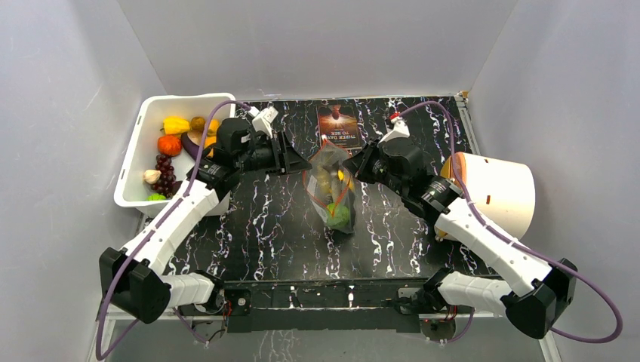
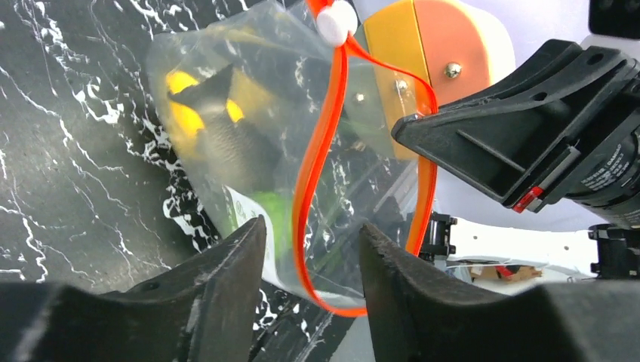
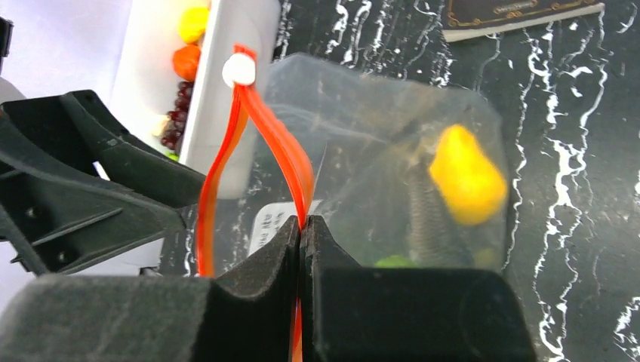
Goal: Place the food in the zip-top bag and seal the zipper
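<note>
The clear zip top bag point(image 1: 323, 193) hangs upright between my two grippers, its orange-edged mouth spread apart. Inside are a green item point(image 1: 337, 215) and a yellow item point(image 3: 469, 175), with other food blurred behind the film. My right gripper is shut on one side of the orange rim point(image 3: 291, 148). At the other side, my left gripper stands part open; its fingers point(image 2: 245, 260) are apart with the bag's edge between them, not clamped. A white slider point(image 2: 336, 23) sits at the zipper's end.
A white bin point(image 1: 130, 175) of assorted food stands at the left, partly under the left arm. A dark-covered book point(image 1: 338, 125) lies behind the bag. At the right rests a cream cylinder point(image 1: 498, 192). The front of the table is clear.
</note>
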